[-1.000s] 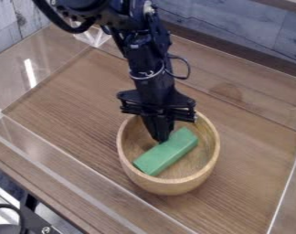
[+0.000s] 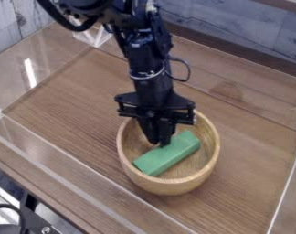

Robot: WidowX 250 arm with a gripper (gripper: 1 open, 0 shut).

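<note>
A round light wooden bowl (image 2: 175, 178) stands in the lower middle of the camera view, holding a green rectangular block (image 2: 168, 154) that lies slanted on its bottom. The black robot gripper (image 2: 155, 130) hangs over the back of the bowl, its tips just above or at the upper end of the block. Whether it touches the block, and how far its fingers are apart, is hard to tell.
The wooden table (image 2: 59, 110) is bare to the left, behind and to the right of the bowl. A dark cable or part lies at the bottom left corner. Pale edges run along the upper left and right.
The gripper has shifted very slightly over the bowl. The green block and bowl look nearly unchanged.
</note>
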